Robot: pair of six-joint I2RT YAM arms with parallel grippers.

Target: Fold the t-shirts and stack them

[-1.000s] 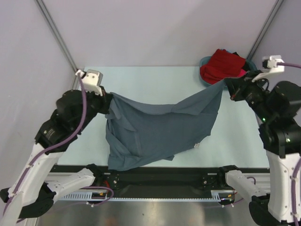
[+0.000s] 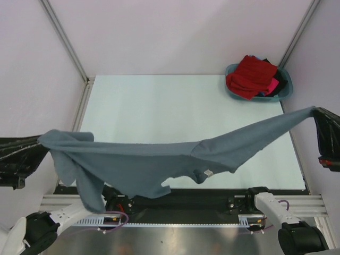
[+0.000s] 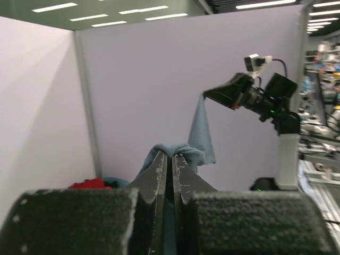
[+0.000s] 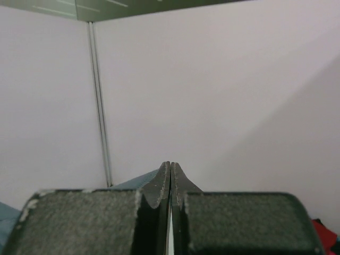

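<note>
A grey-blue t-shirt [image 2: 154, 162] hangs stretched across the top view between my two grippers, lifted above the white table [image 2: 159, 101], with a small label near its lower edge. At the left edge my left gripper [image 2: 37, 141] is shut on one bunched end; in the left wrist view the cloth rises around its tips [image 3: 168, 159]. At the right edge my right gripper [image 2: 316, 112] is shut on the other end, drawn to a narrow corner; in its wrist view [image 4: 170, 167] the fingers meet with cloth behind them.
A teal basket [image 2: 284, 93] at the back right holds red [image 2: 247, 77], pink and dark clothing. The back of the table is otherwise bare. Walls stand at the back and both sides.
Both grippers have moved outward to the image edges, stretching the t-shirt wide. It has risen off the table, its folds now hanging down toward the front.
</note>
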